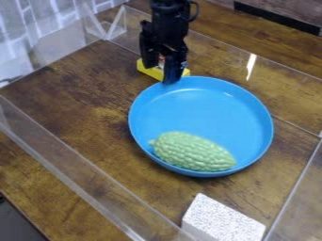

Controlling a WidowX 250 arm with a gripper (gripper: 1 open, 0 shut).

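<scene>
My black gripper (164, 58) hangs at the top centre, its fingers low over a yellow object (150, 67) just behind the blue plate. The fingers look apart; what lies between them is partly hidden by the gripper. The round blue plate (202, 111) fills the middle right, with a green corn-like toy (193, 152) on its front part.
A white speckled block (221, 223) lies at the front right. Clear barriers run along the left and right sides. The wooden table (63, 127) is bare to the left of the plate.
</scene>
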